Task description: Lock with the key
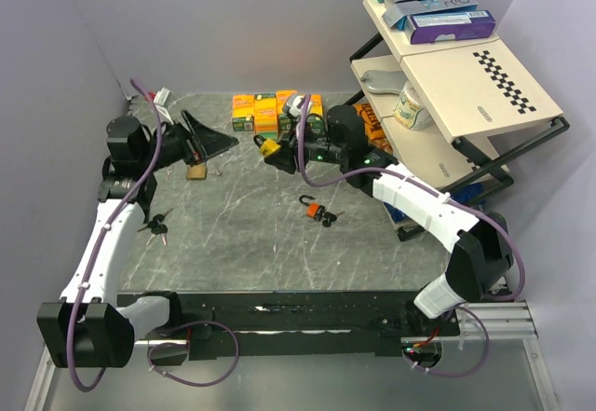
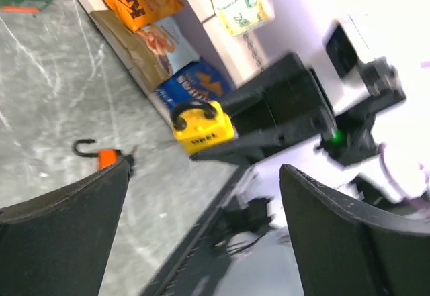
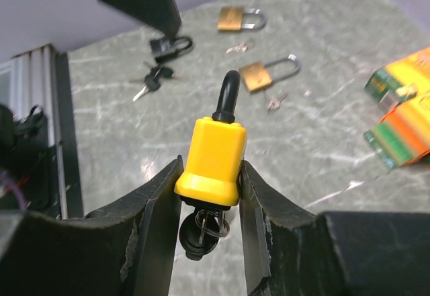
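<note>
A yellow padlock with a black shackle is between the fingers of my right gripper, held above the middle of the table; a ring shows beneath its body. The same padlock appears in the left wrist view. My left gripper stands open at upper left of the table, apart from the padlock. Keys lie on the table at left, near a black padlock. An orange padlock with keys lies right of centre.
Brass padlocks lie toward the back left. Orange boxes line the back. A two-tier shelf with boxes fills the right side. The front middle of the table is clear.
</note>
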